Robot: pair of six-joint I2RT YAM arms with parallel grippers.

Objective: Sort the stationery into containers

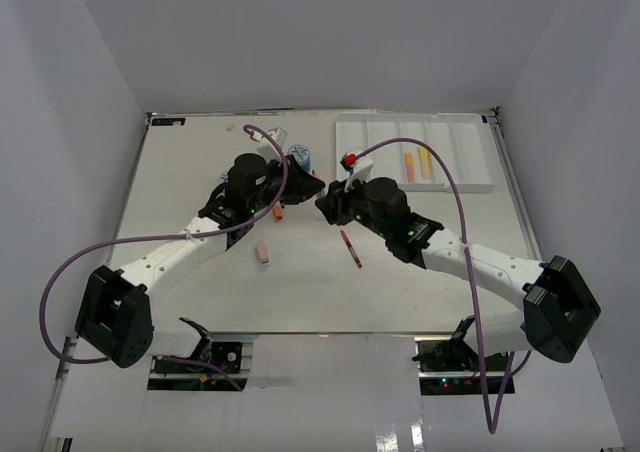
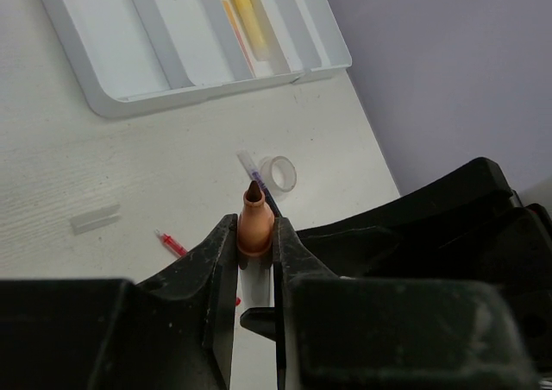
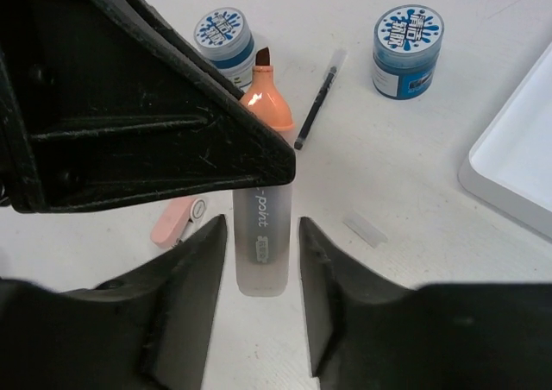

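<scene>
A highlighter (image 3: 263, 243) with an orange neck, dark chisel tip and grey body hangs above the table. My left gripper is shut on it, one black finger (image 3: 207, 140) crossing in front of its body in the right wrist view. My right gripper stands part open, its two fingers either side of the body's lower end with gaps showing. In the top view both grippers meet over the table's middle and hide the highlighter. The white compartment tray (image 1: 350, 142) at the back right holds a yellow marker (image 1: 425, 162) and an orange one (image 1: 409, 167).
Two blue-labelled jars (image 3: 408, 52) stand at the back. A red pen (image 1: 351, 250), a pink item (image 1: 263, 253), a dark pen (image 3: 317, 105), a clear ring (image 2: 279, 174) and a small clear strip (image 2: 95, 219) lie loose. The front of the table is clear.
</scene>
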